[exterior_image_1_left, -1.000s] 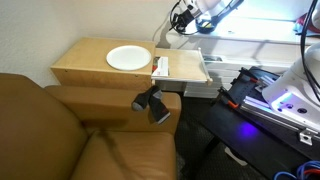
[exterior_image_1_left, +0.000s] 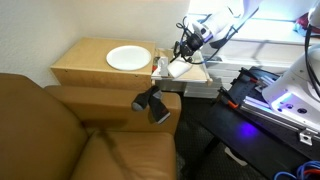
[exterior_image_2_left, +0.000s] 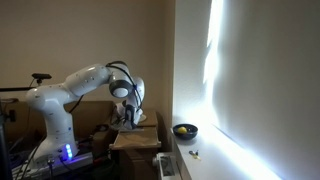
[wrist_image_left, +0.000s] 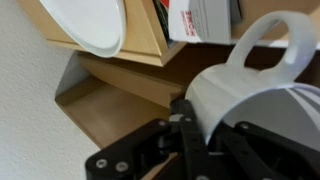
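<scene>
A white mug (wrist_image_left: 225, 88) fills much of the wrist view, its handle facing up and its mouth towards the camera. My gripper is shut on the mug's wall, one part of it hidden inside the mug. In exterior view 1 the gripper (exterior_image_1_left: 185, 54) hangs at the right part of the wooden cabinet, with the white mug (exterior_image_1_left: 179, 68) tilted just below it. Whether the mug touches the surface beneath cannot be told.
A white plate (exterior_image_1_left: 129, 57) lies on the left of the cabinet top (exterior_image_1_left: 85, 60). A small white box (wrist_image_left: 200, 20) stands close to the mug. Dark objects (exterior_image_1_left: 152, 104) rest on the brown sofa (exterior_image_1_left: 128, 155). A dark bowl (exterior_image_2_left: 185, 131) sits on the far counter.
In exterior view 1 my gripper has come down and towards the cabinet's front edge, carrying the mug with it. The plate and box have stayed put.
</scene>
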